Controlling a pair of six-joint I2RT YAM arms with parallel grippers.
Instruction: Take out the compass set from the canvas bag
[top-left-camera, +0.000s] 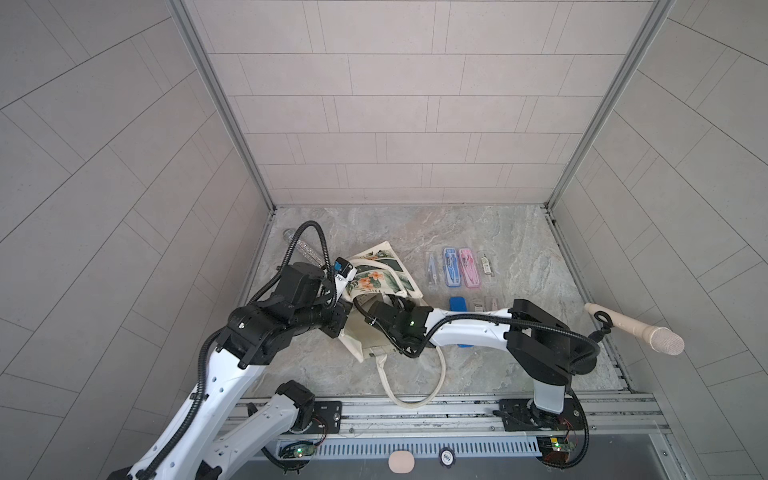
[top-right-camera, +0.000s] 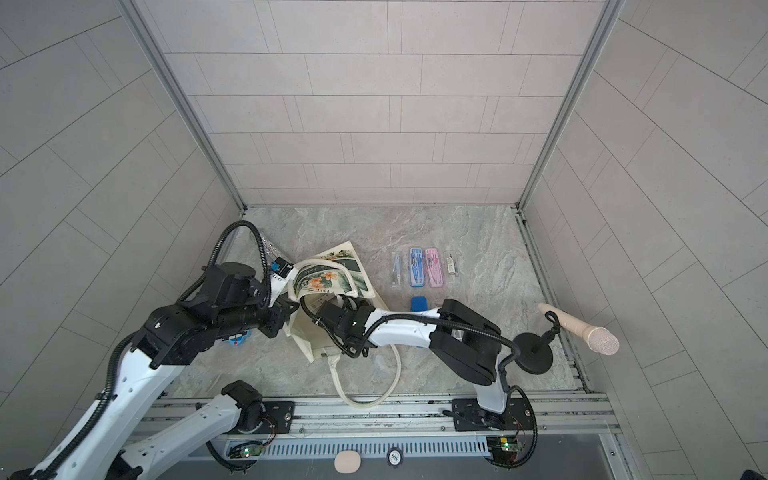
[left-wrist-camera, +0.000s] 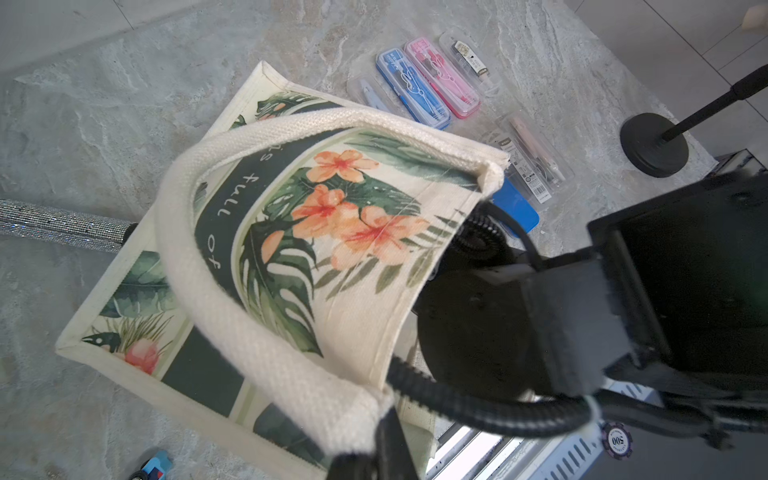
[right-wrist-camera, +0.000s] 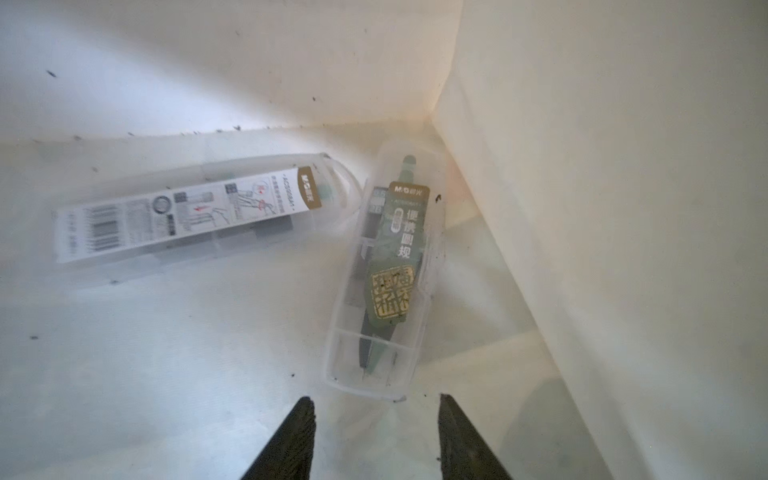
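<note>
The floral canvas bag lies on the marble surface with its mouth lifted. At the rim by the base of a white handle, my left gripper is shut, with the cloth edge running up to its fingers. My right gripper reaches inside the bag, its fingers apart and empty. Ahead of its fingertips, on the pale bag bottom, lies a clear case with a green compass set. A second clear case, with a barcode label, rests at an angle to the left of it.
Past the bag lie a blue case, a pink case and several clear cases. A blue flat item is partly hidden near the right arm. A glittery tube lies left of the bag. Bag walls rise close around the right gripper.
</note>
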